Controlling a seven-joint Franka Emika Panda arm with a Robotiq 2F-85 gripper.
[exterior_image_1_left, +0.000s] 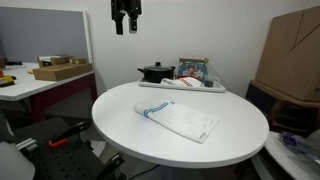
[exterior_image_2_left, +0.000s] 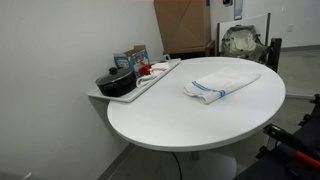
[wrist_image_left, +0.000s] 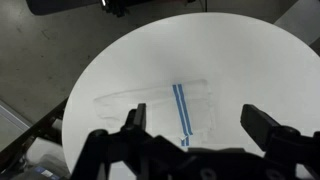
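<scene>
A white towel with blue stripes (exterior_image_1_left: 180, 119) lies spread on the round white table (exterior_image_1_left: 240, 135); its striped end is to the left in exterior view 1. My gripper (exterior_image_1_left: 126, 28) hangs high above the table's left back side there, well clear of the cloth. In the wrist view the gripper is open, its two dark fingers wide apart. Below them the towel (wrist_image_left: 150, 105) is seen, nothing being held between the fingers. Exterior view 2 shows the towel (exterior_image_2_left: 222, 84) too, flat with slightly raised folds, while the gripper is out of that view.
At the table's back stands a white tray (exterior_image_2_left: 128, 97) bearing a black lidded pot (exterior_image_2_left: 115, 82), a cloth with red on it and a box (exterior_image_2_left: 136, 57). Cardboard boxes (exterior_image_1_left: 62, 70) are stacked at the left. Around the towel the tabletop is bare.
</scene>
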